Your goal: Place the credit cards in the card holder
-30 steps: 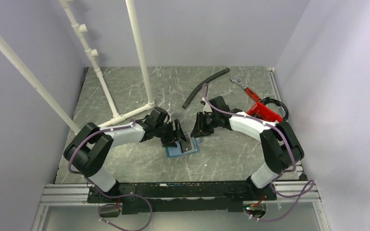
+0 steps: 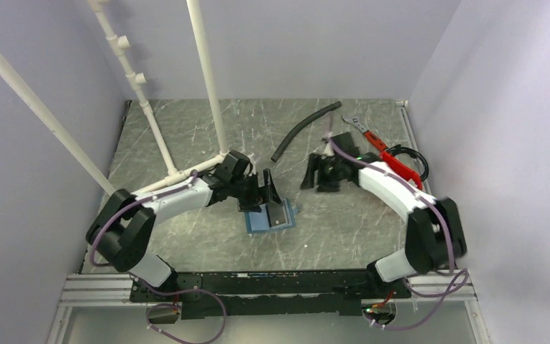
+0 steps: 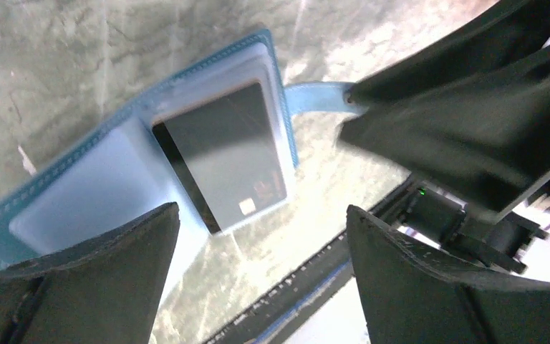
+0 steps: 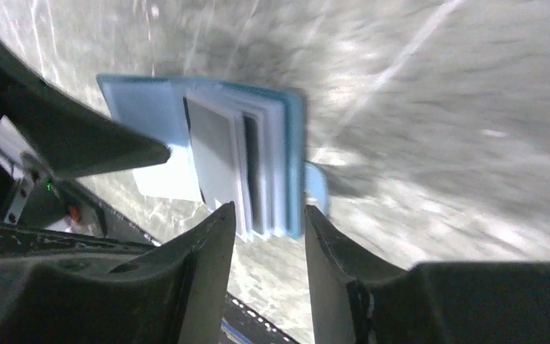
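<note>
The blue card holder (image 2: 258, 222) lies unfolded on the table between my arms. Over its right half rests a dark grey card with a black strip along one side and a small pale square; the right wrist view shows the card's face (image 4: 215, 154) and layered edges beside it. My left gripper (image 2: 268, 203) is at the holder's upper side, its fingertips (image 3: 163, 229) apart with nothing gripped between them. To the right of the holder, my right gripper (image 2: 314, 180) hangs clear of it, fingers parted and empty. Blur hides finer detail.
A red tray (image 2: 401, 168) with a black cable sits at the right, near a red-handled wrench (image 2: 367, 135). A dark hose (image 2: 301, 130) lies at the back, and white pipes (image 2: 206, 72) stand at the left. The table front is open.
My right arm has swung right, away from the holder. The left arm has drawn slightly up and toward the back. The holder has barely moved.
</note>
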